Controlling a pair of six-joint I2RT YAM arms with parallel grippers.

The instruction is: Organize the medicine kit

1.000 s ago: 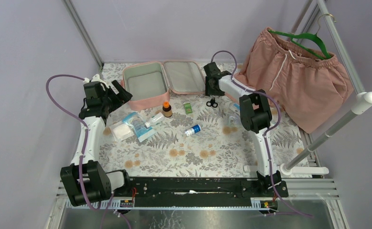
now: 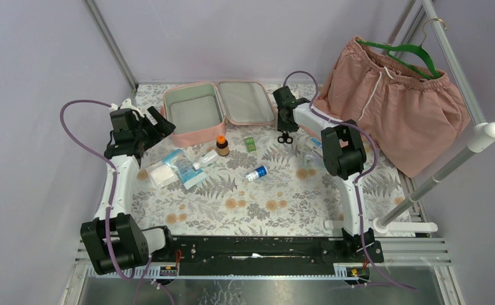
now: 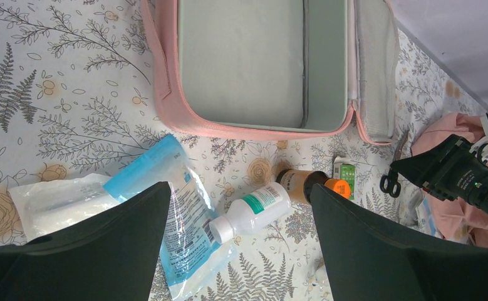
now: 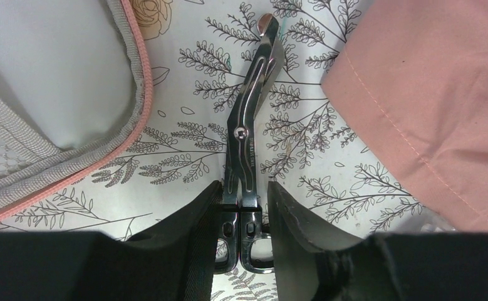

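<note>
A pink medicine case [image 2: 192,112] lies open at the back, its lid [image 2: 244,101] folded right. Beside the lid, black-handled scissors [image 4: 241,147] lie between the fingers of my right gripper, which is part open, low over them. My left gripper is open above the table left of the case. Below it are a blue packet [image 3: 178,232], a white packet [image 3: 59,204], a white bottle [image 3: 254,210] and an amber bottle [image 3: 297,183]. A green box [image 2: 250,144] and a blue-labelled bottle [image 2: 257,173] lie mid-table.
Pink shorts [image 2: 391,114] hang on a green hanger from a white rail at the right, reaching the table. More small items [image 2: 314,159] lie under the right arm. The front of the table is mostly clear.
My right gripper has shifted slightly toward the front and right, down around the scissors' handles. The left arm has not visibly moved.
</note>
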